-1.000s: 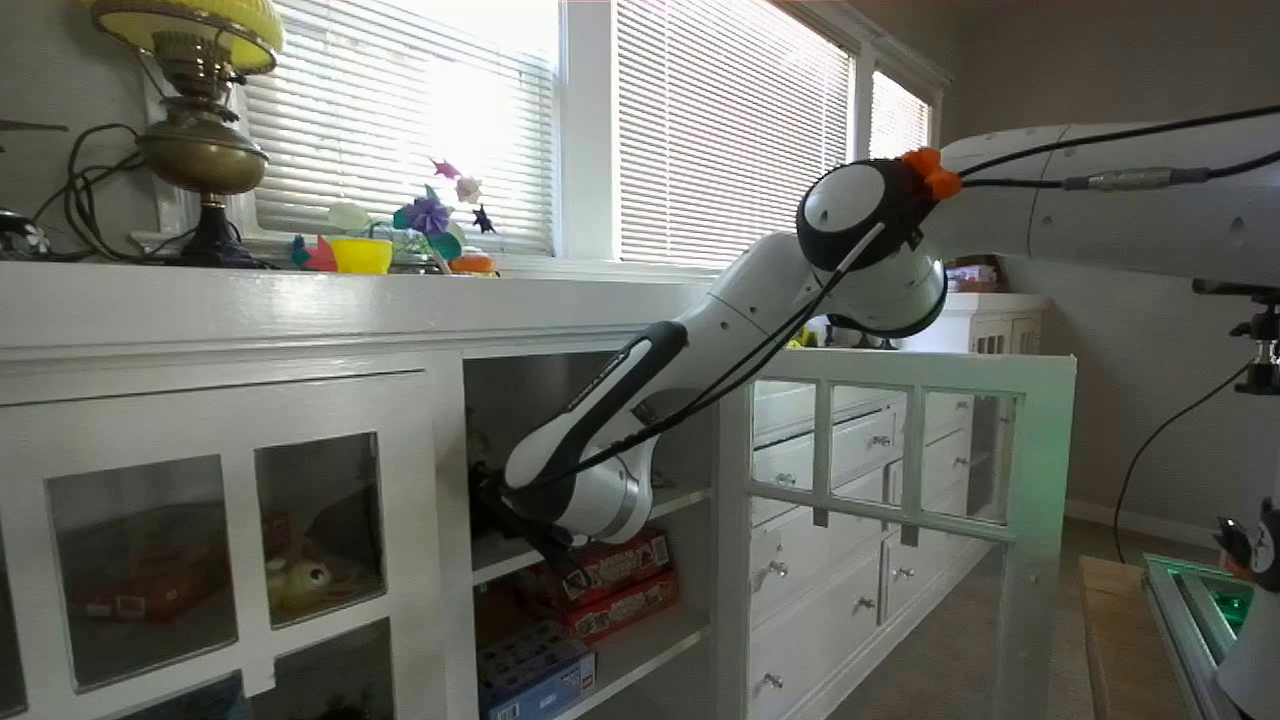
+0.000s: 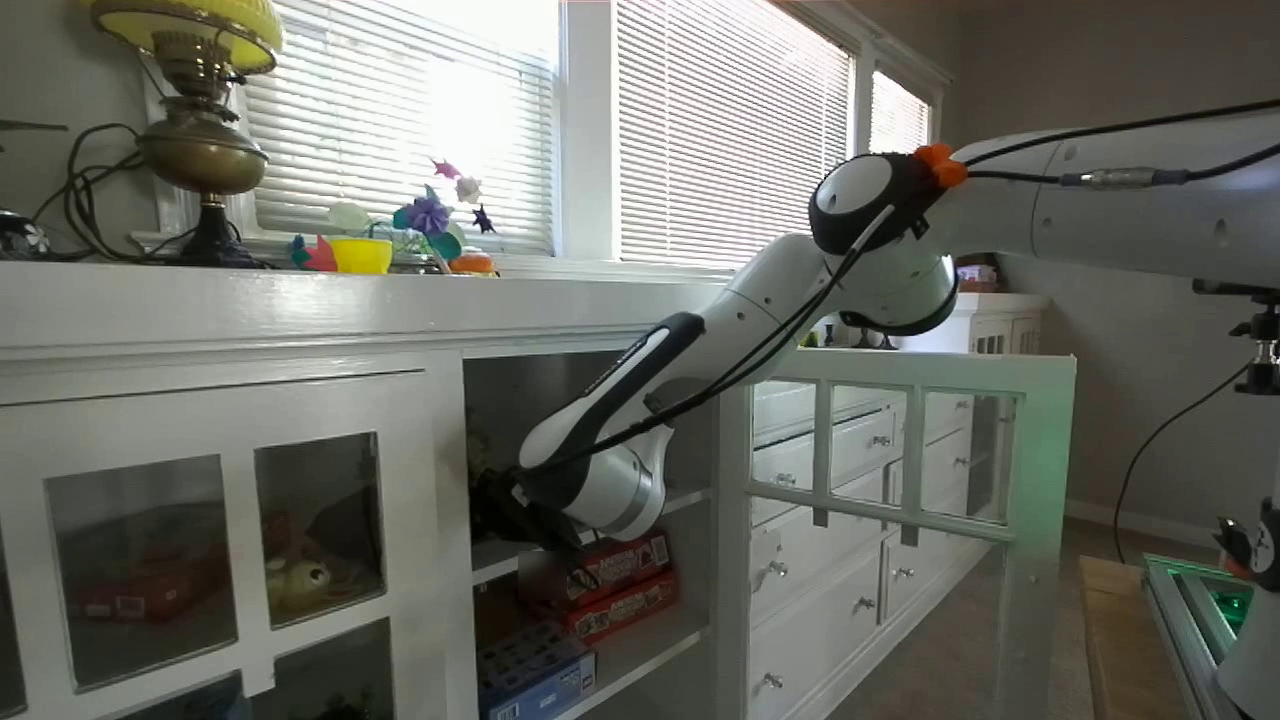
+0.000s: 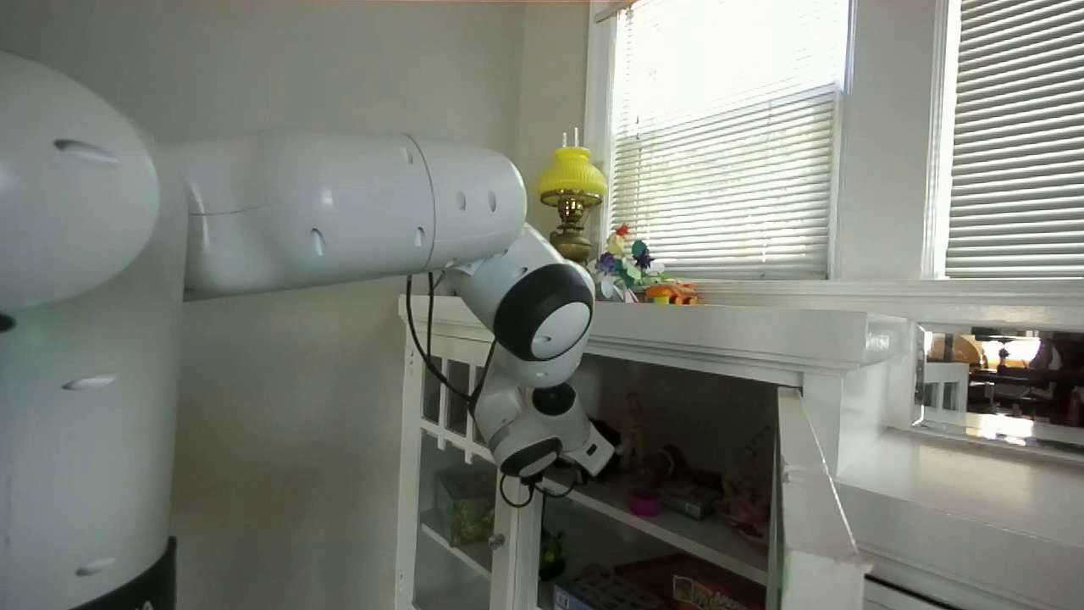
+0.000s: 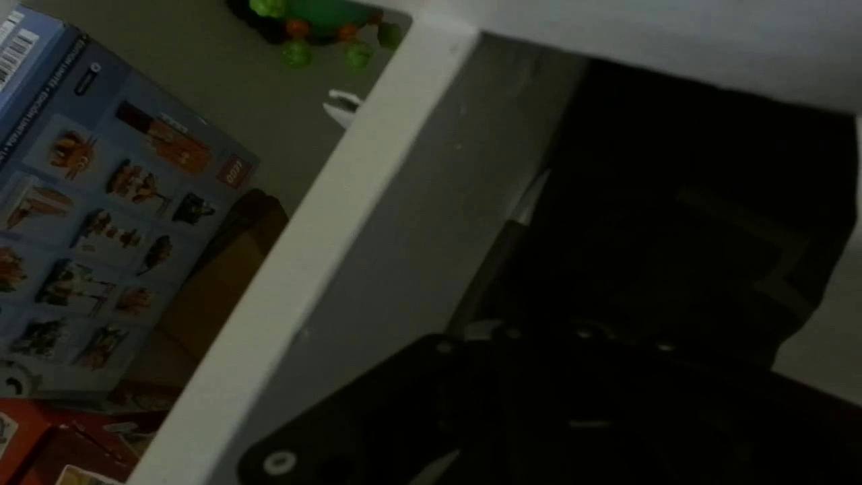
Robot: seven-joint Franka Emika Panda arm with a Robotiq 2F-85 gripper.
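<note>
My gripper reaches inside the open cabinet, above the middle shelf. In the wrist view its black fingers are close together and shut on a large dark object. That object is so dark and poorly lit that I cannot tell what it is, and its border with the fingers is hard to see. From outside, the arm's wrist covers part of the cabinet opening, and the fingertips are hidden in shadow in both exterior views.
Red boxes and a blue LEGO box lie on the lower shelf. The glass-paned door stands open to the right. A pink item sits on the middle shelf. A lamp and colourful ornaments stand on top.
In exterior view 1 the arm has shifted slightly right, with the wrist a little farther out of the cabinet. The door and boxes have stayed put.
</note>
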